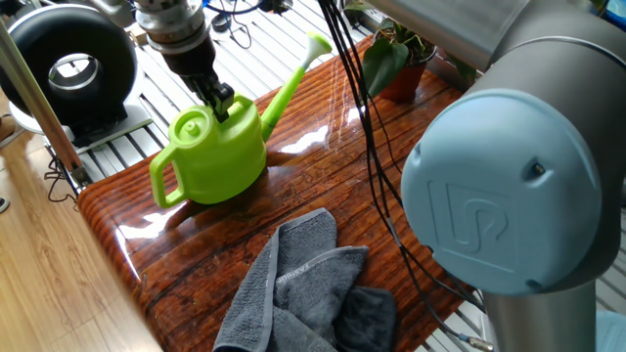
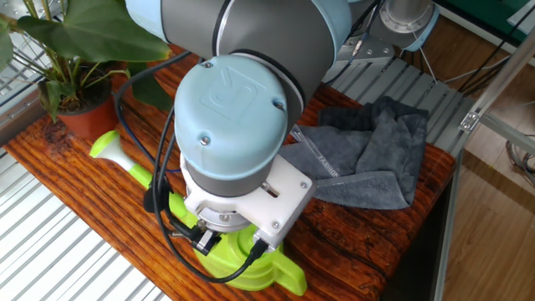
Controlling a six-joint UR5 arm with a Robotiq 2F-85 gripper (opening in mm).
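Note:
A bright green watering can stands upright over the left rear part of the glossy brown wooden table. Its handle faces left and its long spout points up toward the back in exterior view 1. My black gripper reaches down to the can's top, beside the round cap, and looks shut on the upper edge near the spout. The fingertips are small and partly merge with the can there. In exterior view 2 the wrist covers much of the can, and whether its base touches the table is unclear.
A crumpled grey towel lies at the table's front. A potted plant stands at the back right corner. Black cables hang along the arm. A black ring-shaped object is beyond the table's left edge.

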